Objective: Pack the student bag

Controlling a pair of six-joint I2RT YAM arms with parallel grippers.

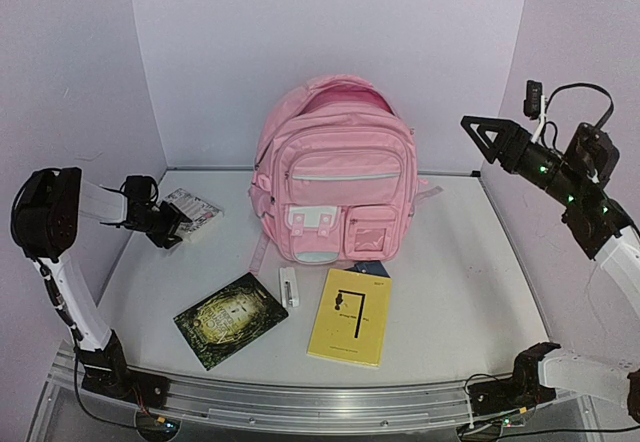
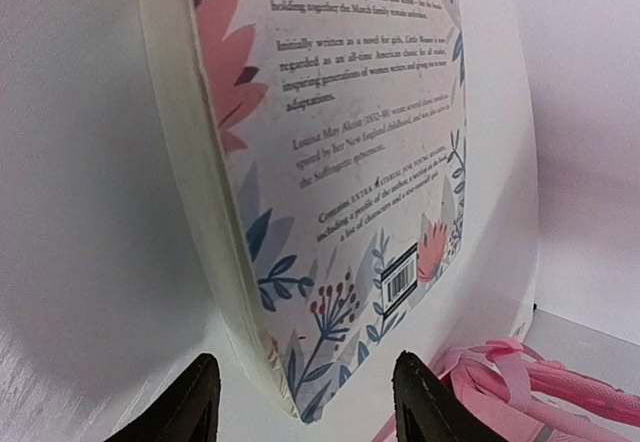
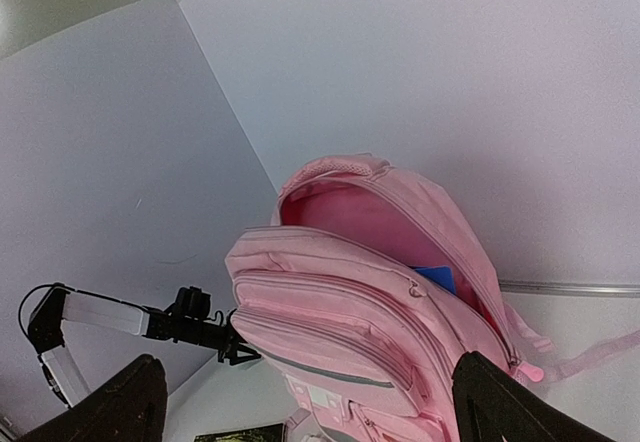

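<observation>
The pink backpack (image 1: 342, 177) stands upright at the back middle, its top gaping in the right wrist view, where a blue item (image 3: 436, 277) shows inside. A floral-covered book (image 2: 340, 132) lies at the table's left, back cover up. My left gripper (image 1: 175, 230) is open at its near end; in the left wrist view the book's corner points between the parted fingers, with no grip visible. High to the right of the bag, my right gripper (image 1: 478, 138) hangs open and empty. In front lie a dark green book (image 1: 230, 320), a yellow book (image 1: 350, 317) and a small white item (image 1: 289, 287).
A dark blue item (image 1: 370, 268) shows partly from behind the yellow book, by the bag's base. A bag strap (image 1: 259, 254) trails on the table at the left. The right side of the tabletop (image 1: 460, 272) is bare. Walls enclose the back and sides.
</observation>
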